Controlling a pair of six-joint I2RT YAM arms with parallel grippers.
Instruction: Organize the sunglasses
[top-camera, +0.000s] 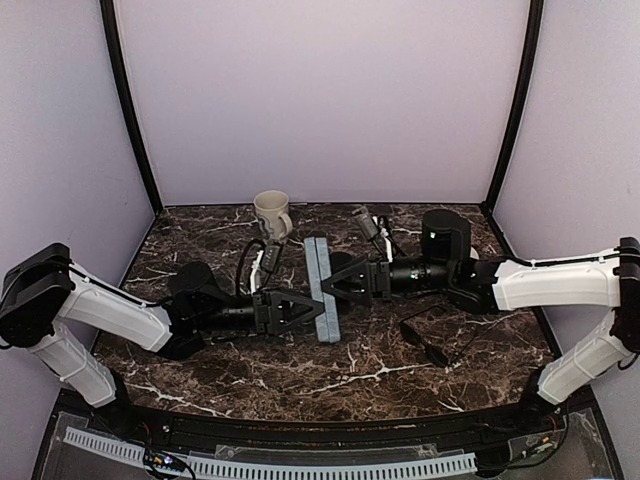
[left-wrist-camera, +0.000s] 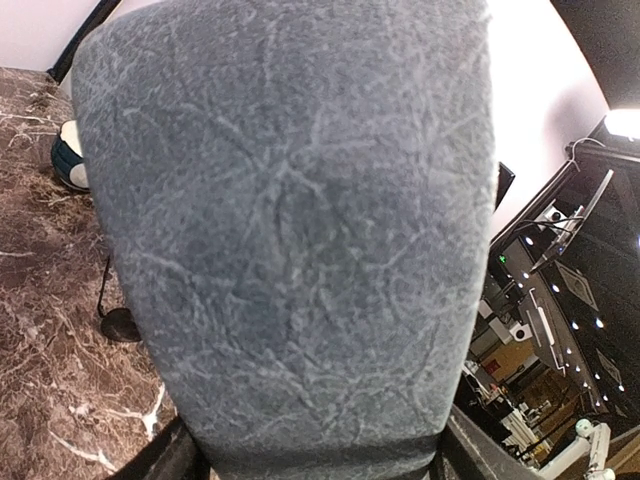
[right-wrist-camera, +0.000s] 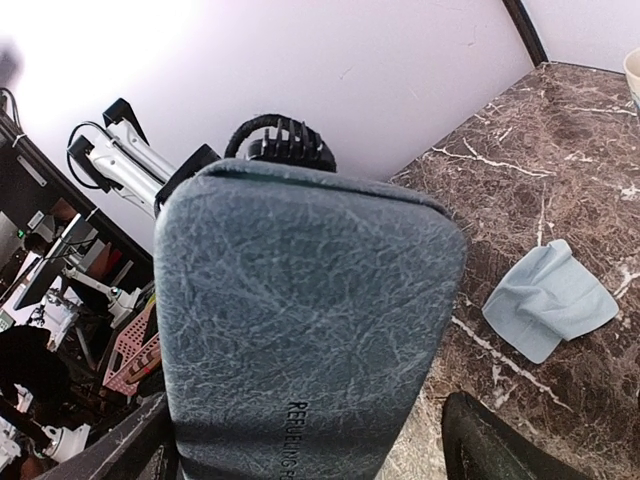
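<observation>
A grey-blue glasses case (top-camera: 322, 290) is held upright above the middle of the table, filling much of both wrist views. My left gripper (top-camera: 310, 312) is shut on the case's lower part, seen from the side (left-wrist-camera: 290, 250). My right gripper (top-camera: 345, 280) is at the case's upper right side, part open, with the case (right-wrist-camera: 300, 310) between or just before its fingers; contact is unclear. Dark sunglasses (top-camera: 425, 345) lie on the table below the right arm, and show small behind the case in the left wrist view (left-wrist-camera: 120, 323).
A white mug (top-camera: 272, 215) stands at the back left. A light blue cloth (right-wrist-camera: 548, 298) lies on the dark marble table (top-camera: 230, 390), partly hidden by the left arm in the top view. The front strip of the table is clear.
</observation>
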